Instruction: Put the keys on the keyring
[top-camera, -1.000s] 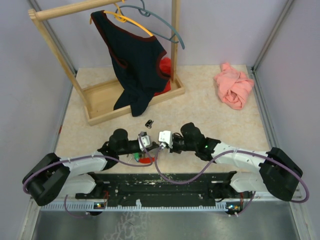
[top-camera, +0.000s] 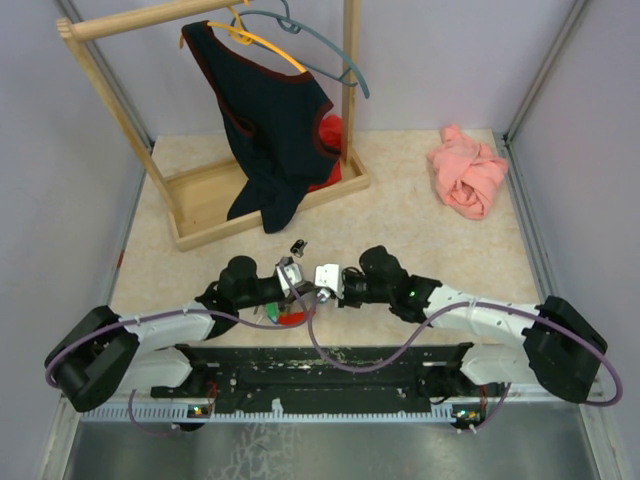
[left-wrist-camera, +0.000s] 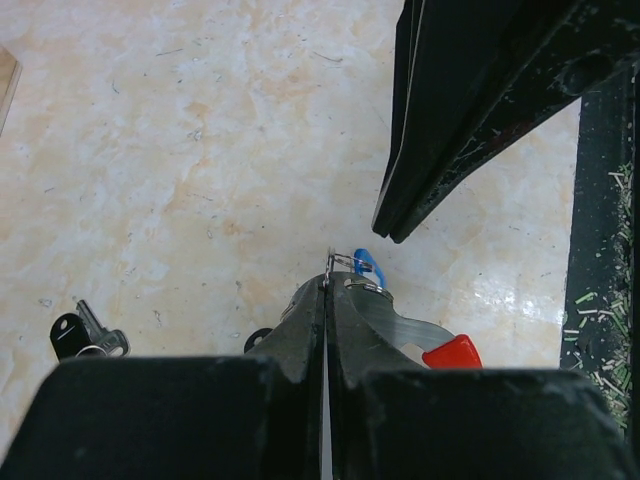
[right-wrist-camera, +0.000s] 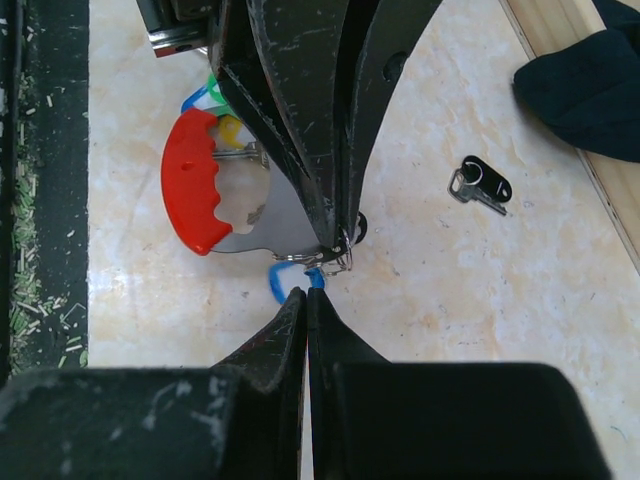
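My left gripper is shut on a thin wire ring (left-wrist-camera: 345, 262), the keyring, which hangs at its fingertips. From it hang a grey metal piece with a red handle (right-wrist-camera: 190, 185), a blue tag (left-wrist-camera: 366, 266) and green and yellow tags, partly hidden by the fingers. My right gripper is shut with nothing between its tips, a little below the ring in the right wrist view; its fingertips also show apart from the ring in the left wrist view. A loose key with a black fob (right-wrist-camera: 484, 183) lies on the table, clear of both grippers.
Behind the arms stands a wooden rack (top-camera: 190, 237) with a dark garment (top-camera: 270, 130) on it. A pink cloth (top-camera: 467, 172) lies at the back right. Bare tabletop (top-camera: 410, 235) stretches between them. A dark strip (right-wrist-camera: 45, 200) with scraps runs along the front.
The ring and its tags have barely moved.
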